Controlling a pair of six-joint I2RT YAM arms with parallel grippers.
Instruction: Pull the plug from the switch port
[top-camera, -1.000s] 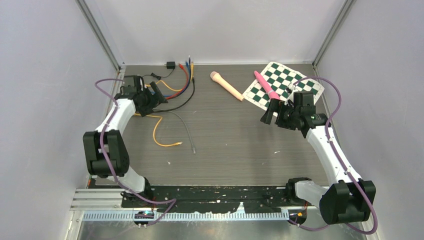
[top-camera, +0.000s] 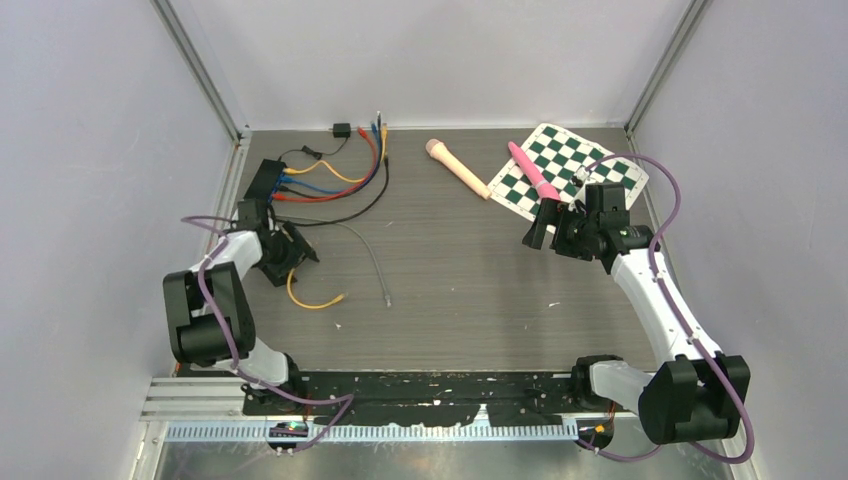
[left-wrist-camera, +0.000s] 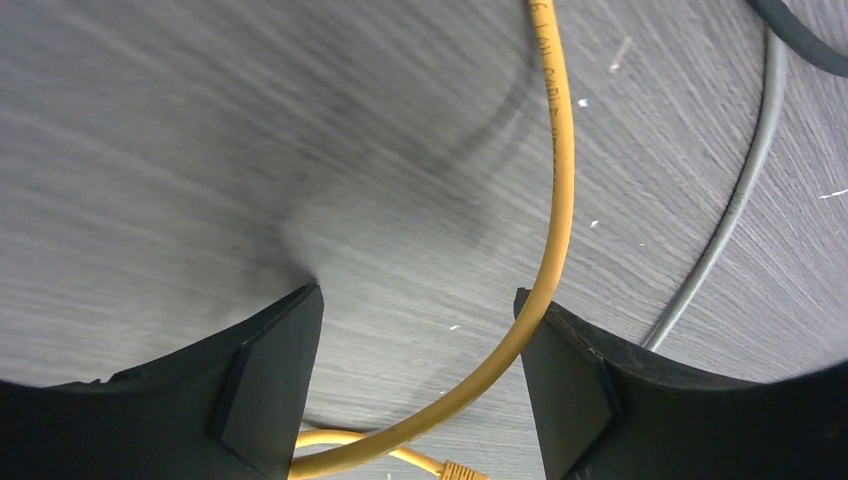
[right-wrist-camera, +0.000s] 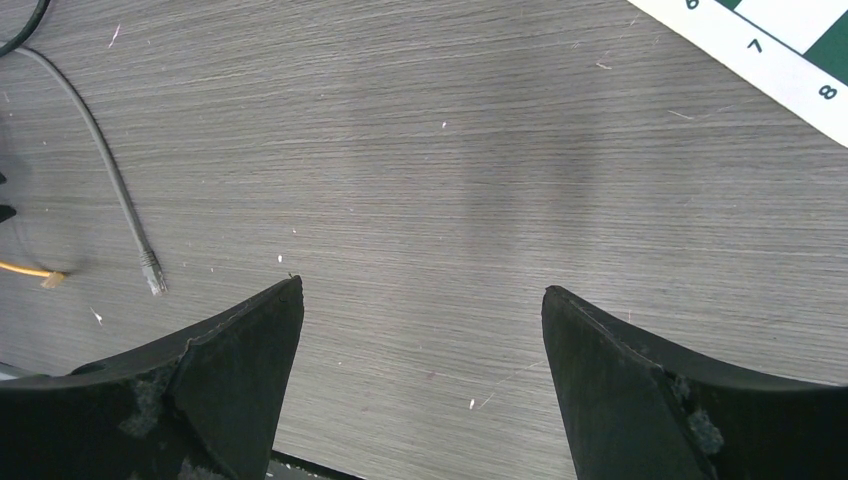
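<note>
The black switch sits at the table's left, with yellow, blue, black and red cables at its right side. Just in front of it, my left gripper stands open, its fingers apart. A loose yellow cable crosses in front of one left finger in the left wrist view, looping toward the lower edge; neither finger grips it. Its free plug lies on the table, while its other end is hidden by the gripper. Above the table at right, my right gripper is open with nothing between its fingers.
A grey cable lies to the right of my left gripper. Farther off are a power adapter, a beige microphone-shaped object, a pink stick and a checkered board. The middle of the table is clear.
My left gripper has moved left and toward the front, uncovering the switch. The loose yellow cable has shifted left along with it. The right arm has stayed in place.
</note>
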